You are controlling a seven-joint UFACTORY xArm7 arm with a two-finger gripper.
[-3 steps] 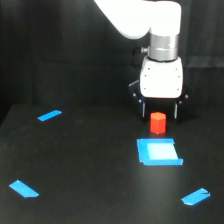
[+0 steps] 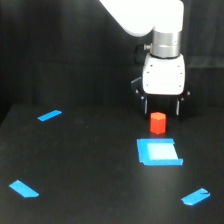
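A small red block [image 2: 158,123] stands on the black table, just behind a white square [image 2: 161,152] edged with blue tape. Over the block hangs the white arm's hand, pointing down, with my gripper [image 2: 162,106] open. Its dark fingers are spread wide, one to each side of the block's top in the picture. No contact between fingers and block shows, and the exact height of the fingertips is hard to judge against the dark background.
Pieces of blue tape lie flat on the table: one at the back left [image 2: 49,115], one at the front left [image 2: 23,188] and one at the front right [image 2: 196,197]. The left and middle of the table are otherwise bare. A dark curtain hangs behind.
The hand has shifted slightly right and up in the picture, its fingers still apart. The red block and the white square have stayed put.
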